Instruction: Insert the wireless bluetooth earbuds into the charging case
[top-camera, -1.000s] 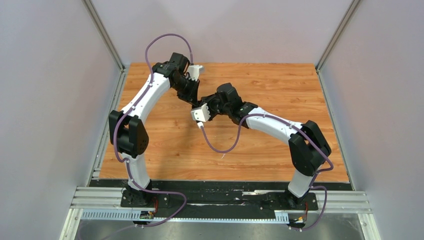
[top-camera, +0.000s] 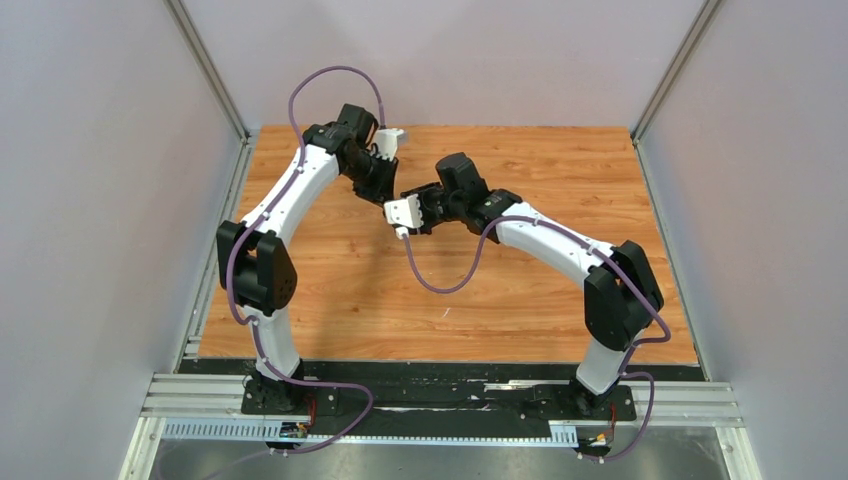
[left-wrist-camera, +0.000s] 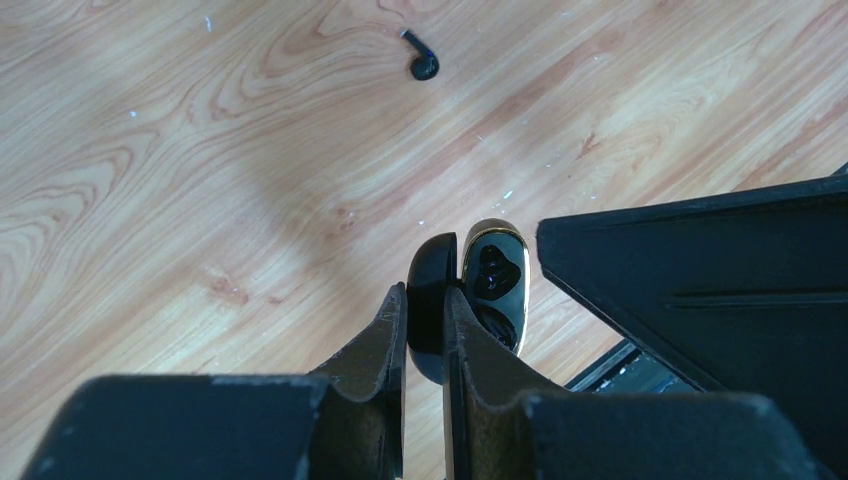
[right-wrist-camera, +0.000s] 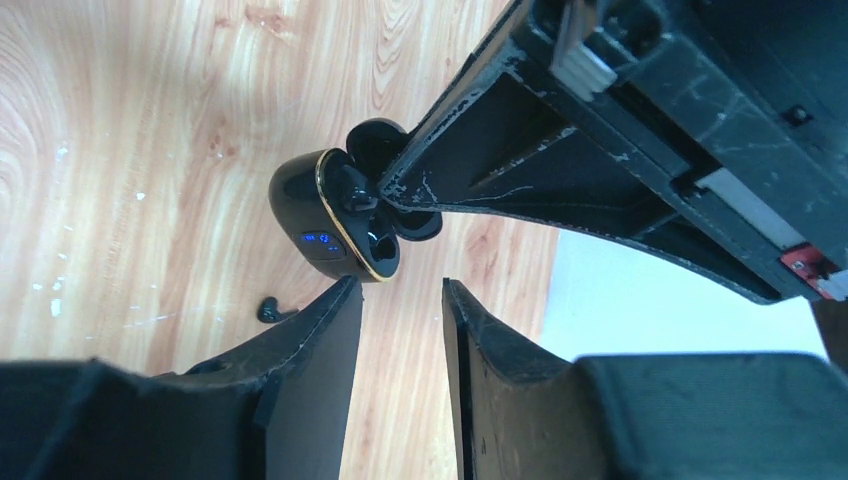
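Note:
The black charging case (left-wrist-camera: 494, 300) with gold rim is held in the air by my left gripper, shut on its lid side, lid open. In the right wrist view the case (right-wrist-camera: 310, 210) shows blue indicator lights and dark shapes in its wells; I cannot tell clearly whether both are earbuds. My right gripper stands part open with nothing between its fingers, just below the case. A loose black earbud lies on the wooden table, also visible in the right wrist view (right-wrist-camera: 271, 310).
The wooden table (top-camera: 540, 300) is otherwise mostly clear. The two arms meet closely above its middle, the right gripper's black body very near the case. Walls bound the sides and back.
The right arm has moved slightly toward the back of the table over the last second. The left arm looks unchanged.

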